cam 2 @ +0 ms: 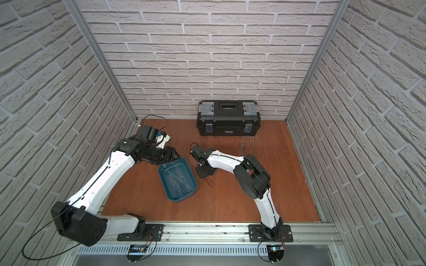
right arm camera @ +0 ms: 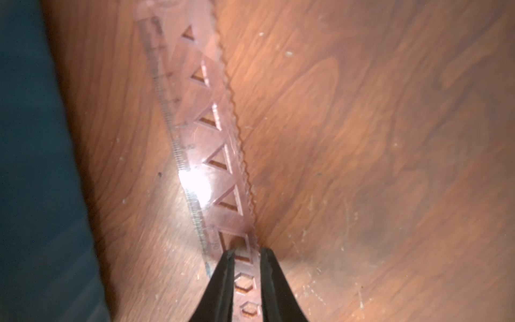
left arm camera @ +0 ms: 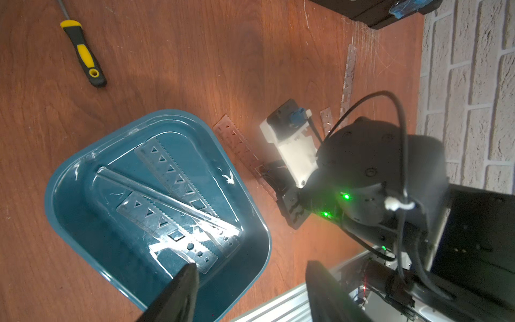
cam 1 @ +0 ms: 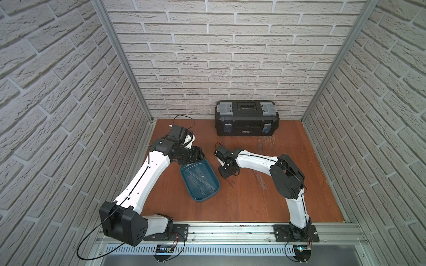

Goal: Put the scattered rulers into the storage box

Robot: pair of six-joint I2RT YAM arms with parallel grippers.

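Note:
The blue storage box [left arm camera: 69, 236] is left of the table's middle, with several clear rulers [left arm camera: 166, 182] lying in it. Above its far edge my left gripper [cam 1: 198, 156] is open, its fingers [left arm camera: 179, 292] wide apart and empty. Just right of the box lies a pinkish clear ruler [right arm camera: 214, 155] with triangular holes. My right gripper is over its near end, the fingers [right arm camera: 220, 289] slightly apart and part of the ruler visible between them; no grip on it shows. More clear rulers [cam 1: 260, 179] [left arm camera: 348, 72] lie further right, partly hidden by the right arm.
At the back stands a black toolbox [cam 1: 247, 118]. A screwdriver [left arm camera: 85, 56] with a yellow and black handle lies beyond the box in the left wrist view. The right arm crosses the middle of the table. The table's far right [cam 1: 310, 190] is clear.

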